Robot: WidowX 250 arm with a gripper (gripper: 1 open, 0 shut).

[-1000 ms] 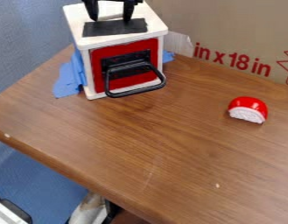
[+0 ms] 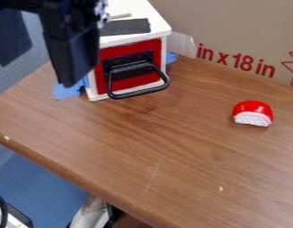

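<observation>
My gripper (image 2: 60, 40) is a large dark blurred shape at the upper left, close to the camera, in front of a small white and red toy oven (image 2: 128, 85) with a black handle at the back of the table. Its fingertips are too blurred to tell whether they are open or shut. A red round piece (image 2: 253, 109) with a white underside lies on the right side of the table.
The wooden table (image 2: 149, 169) is clear in the middle and front. A blue cloth (image 2: 68, 90) lies beside the oven. A cardboard box (image 2: 238, 36) stands behind, and the table's left edge drops toward a blue surface.
The dark gripper has moved from above the oven toward the left and much nearer the camera, now hiding part of the oven's left side. The red piece has not moved.
</observation>
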